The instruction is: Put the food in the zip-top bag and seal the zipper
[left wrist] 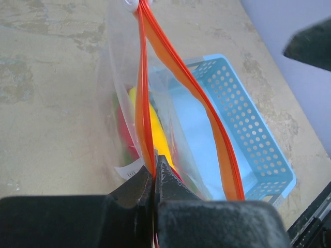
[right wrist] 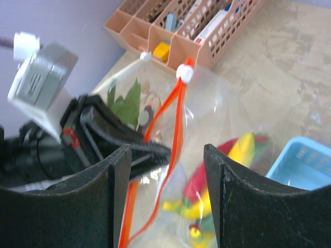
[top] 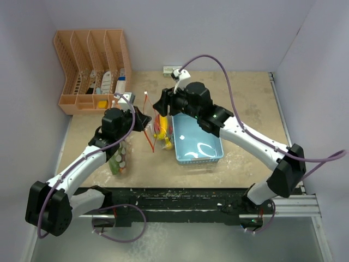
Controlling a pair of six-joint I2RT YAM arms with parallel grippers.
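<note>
The clear zip top bag (top: 158,131) stands mouth-up with red, green and yellow food inside, including a long yellow piece (left wrist: 159,139). Its orange zipper (left wrist: 144,111) spreads into two separated strips below a white slider (right wrist: 184,73) at the far end. My left gripper is shut on one orange strip of the near part of the bag's mouth. Open and empty, my right gripper hangs above the bag; the orange strip and the left fingers show beyond the gap between its fingers.
A blue basket (top: 199,160) lies right of the bag, apparently empty. Left, beneath the left arm, is another clear bag with green food (top: 117,158). An orange organizer (top: 66,102) and a small box (top: 170,71) stand at the back. Table on the right is free.
</note>
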